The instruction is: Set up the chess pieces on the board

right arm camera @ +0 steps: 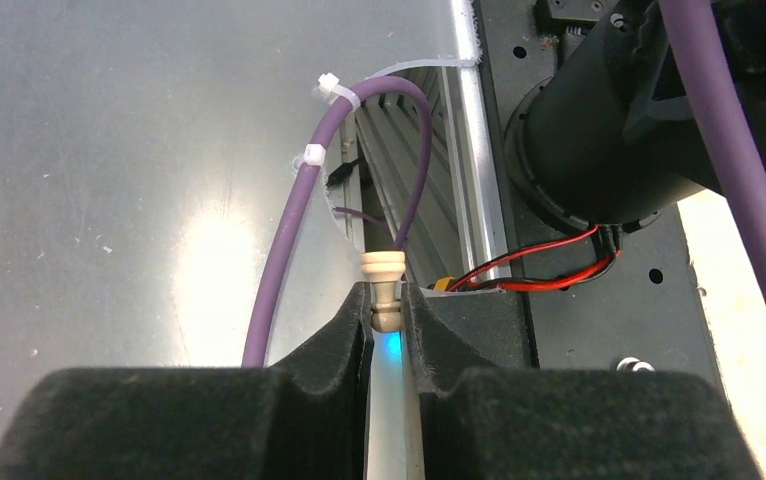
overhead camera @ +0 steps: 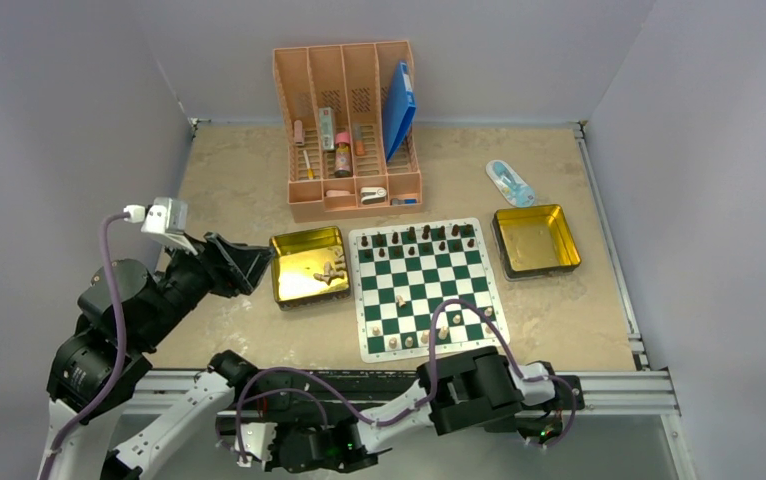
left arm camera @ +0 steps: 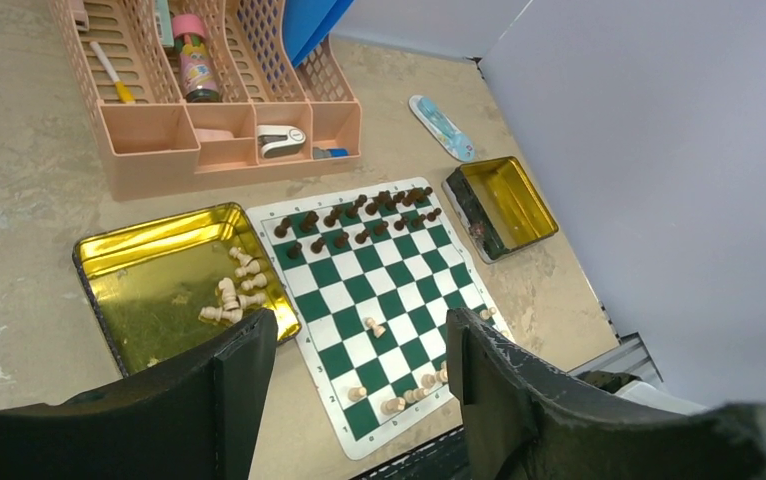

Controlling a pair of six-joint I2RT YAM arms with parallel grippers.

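The green-and-white chessboard (overhead camera: 429,275) lies mid-table, dark pieces (overhead camera: 411,232) lined along its far side and several light pieces (left arm camera: 391,404) on its near side, one lying tipped (left arm camera: 375,325) near the middle. The left gold tray (overhead camera: 299,280) holds several light pieces (left arm camera: 228,293), lying loose. My left gripper (overhead camera: 259,258) hangs open above that tray's left, nothing between its fingers. My right gripper is shut on a light wooden chess piece (right arm camera: 383,262), low below the table's front edge, over a grey metal surface beside the arm's base and cables.
An empty gold tray (overhead camera: 536,237) sits right of the board, a blue-white item (overhead camera: 510,183) behind it. A pink organiser (overhead camera: 299,200) with small items stands at the back. Bare table (overhead camera: 559,320) is at the front right.
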